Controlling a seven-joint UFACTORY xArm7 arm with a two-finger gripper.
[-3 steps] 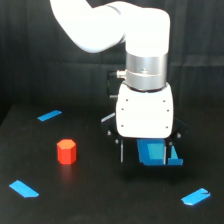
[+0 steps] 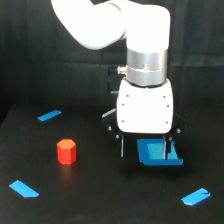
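Observation:
My gripper (image 2: 145,150), below a white hand at the right of centre, points down with its thin fingers spread apart. Behind and under it shows a blue object (image 2: 159,155), perhaps a shallow tray or box, on the dark table; the hand and a finger hide part of it. I cannot tell whether the fingertips touch it. A red hexagonal block (image 2: 66,151) stands alone on the table at the left, well apart from the gripper.
Blue strips lie flat on the table: one at the back left (image 2: 49,116), one at the front left (image 2: 24,189) and one at the front right (image 2: 196,197). Bare dark surface surrounds the red block and fills the front middle.
The hand is slightly higher than a second ago. The red block, the blue object and the strips stay where they were.

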